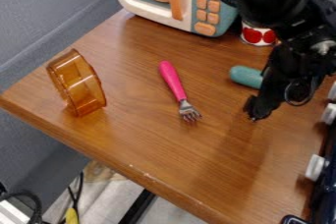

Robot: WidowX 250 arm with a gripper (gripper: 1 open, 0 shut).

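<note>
My black gripper [258, 109] hangs low over the right side of the wooden table, its tips just in front of a teal cylindrical object [245, 76]; whether it is open or shut is unclear. A pink-handled fork [172, 82] lies at the centre, tines toward the front. An amber translucent container [77, 82] lies on its side at the left.
A toy microwave [198, 9] stands at the back, with a red-and-white object [256, 35] beside it, partly hidden. A dark appliance with white knobs [319, 191] lines the right edge. The front middle of the wooden table [157, 149] is clear.
</note>
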